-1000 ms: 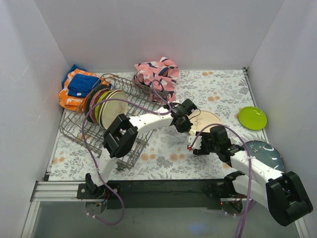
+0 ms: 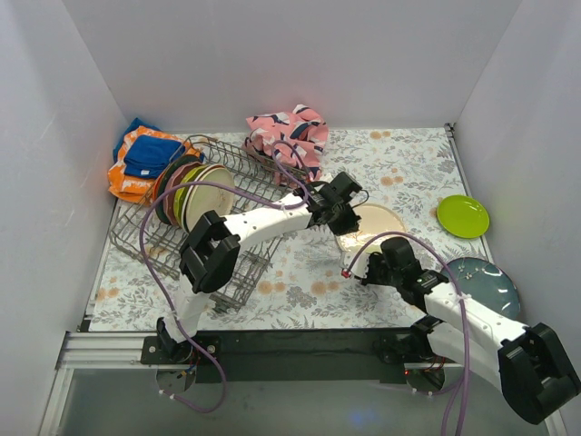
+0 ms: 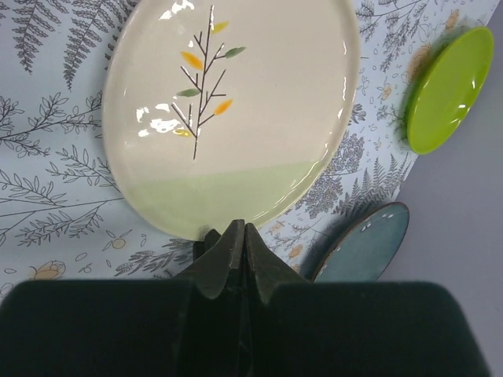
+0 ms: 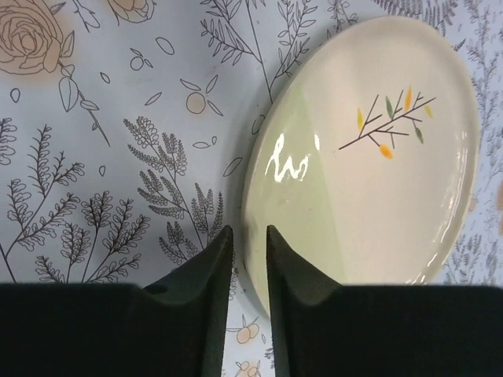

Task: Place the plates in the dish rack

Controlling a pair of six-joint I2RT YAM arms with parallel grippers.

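Note:
A cream plate with a leaf motif and pale green band (image 2: pixel 379 218) lies on the patterned mat between the arms. My left gripper is over it with fingers shut; whether they hold anything is hidden. My right gripper is at the plate's near rim, fingertips slightly apart, one on either side of the rim, partly open. Colored plates (image 2: pixel 208 195) stand on edge in the wire dish rack (image 2: pixel 136 241) at the left. A green plate (image 2: pixel 462 216) and a grey-blue plate (image 2: pixel 481 285) lie at the right.
Folded orange and blue cloths (image 2: pixel 150 158) lie at the back left, a pink patterned cloth (image 2: pixel 286 132) at the back. Walls bound the mat at left, back and right. Bare mat shows at back right and front centre.
My left arm has risen and shifted slightly toward the right over the plate. My right arm has moved slightly toward the front; the plates look unmoved.

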